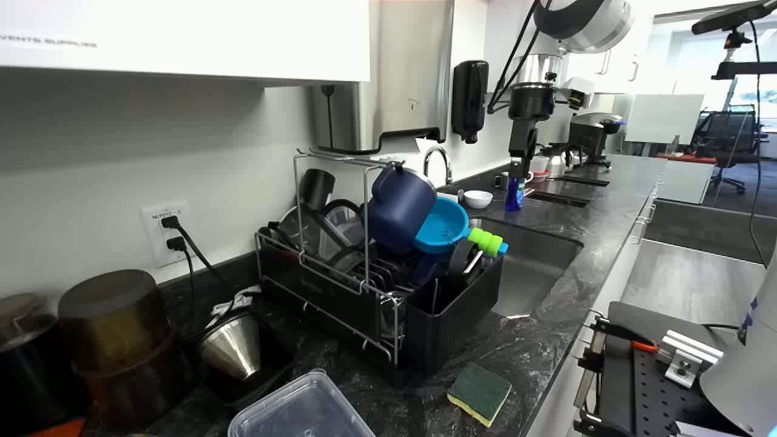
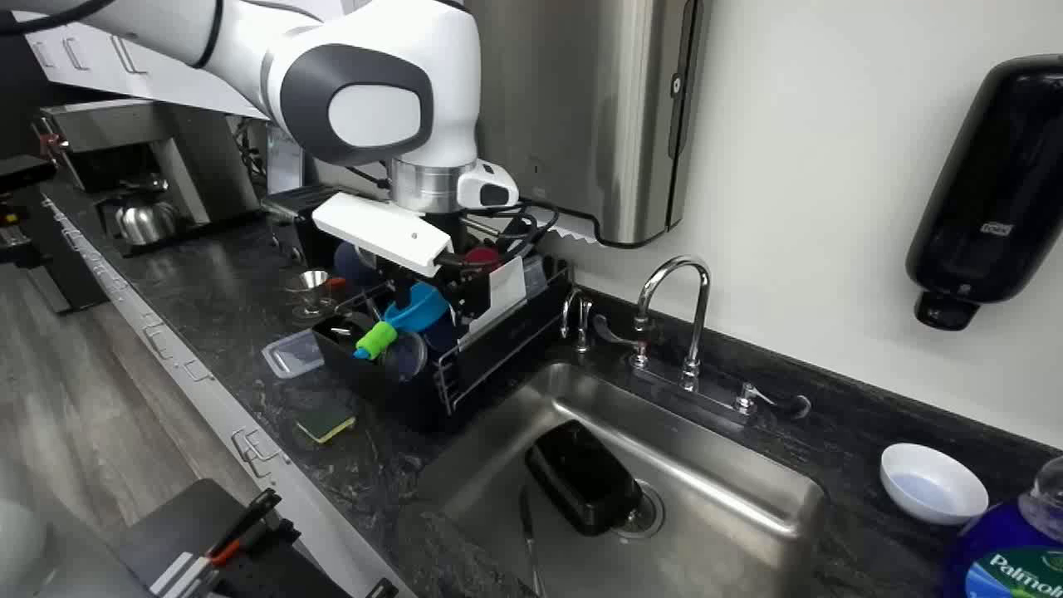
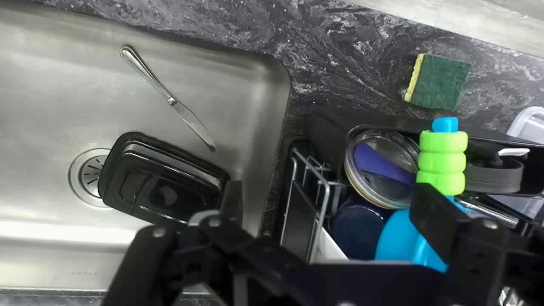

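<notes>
My gripper hangs open above the counter, its fingers spread wide with nothing held between them. In the wrist view, the sink lies left of the gap and the packed dish rack [image 3: 320, 191] lies beneath and to its right. A black container [image 3: 163, 178] rests in the sink beside the drain, near a table knife [image 3: 171, 99]. The rack holds a blue pan or strainer with a green grip [image 3: 442, 158], a dark blue mug [image 1: 400, 207] and a round clear lid. On the counter by the rack lies a green and yellow sponge [image 1: 481, 392].
A chrome faucet [image 2: 698, 309] rises behind the sink [image 2: 737, 468]. A white bowl [image 2: 933, 483] and blue soap bottle [image 2: 1016, 548] stand beyond it. Wall dispensers [image 2: 588, 120] hang close behind the arm. A clear plastic container [image 1: 302, 408] sits on the counter near the sponge.
</notes>
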